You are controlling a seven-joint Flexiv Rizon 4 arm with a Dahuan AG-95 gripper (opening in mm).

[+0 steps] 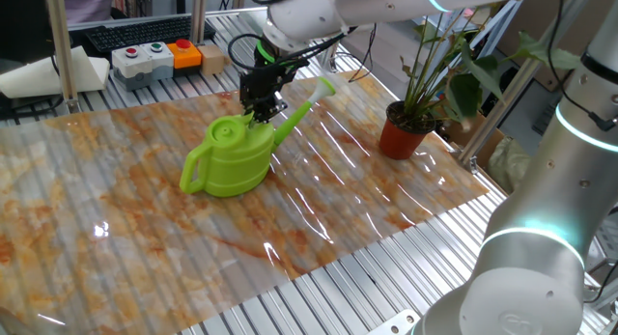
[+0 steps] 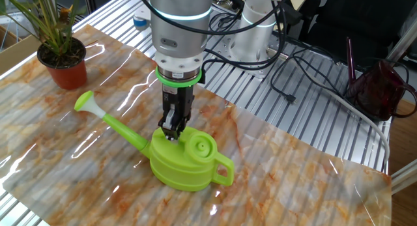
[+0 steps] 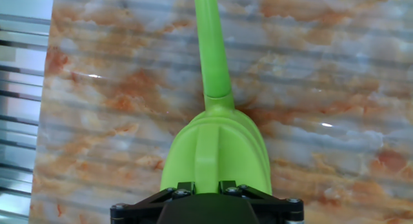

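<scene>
A light green watering can [image 1: 230,161] stands upright on the marbled sheet, its spout [image 2: 124,131] rising toward the plant side. My gripper [image 2: 172,136] points down at the top of the can, just beside its round cap. In the wrist view, the raised top handle [image 3: 207,156] runs between the two black fingers, which sit close against both its sides. The fingers look shut on this handle. The can's base appears to rest on the sheet; the lower part of the grip is hidden by the gripper body.
A potted plant [image 1: 400,132] stands near the spout end. A button box [image 1: 145,65] and an orange one [image 1: 182,55] lie behind the sheet. A dark red watering can [image 2: 378,89] stands on the slatted table. Much of the marbled sheet [image 1: 87,248] is clear.
</scene>
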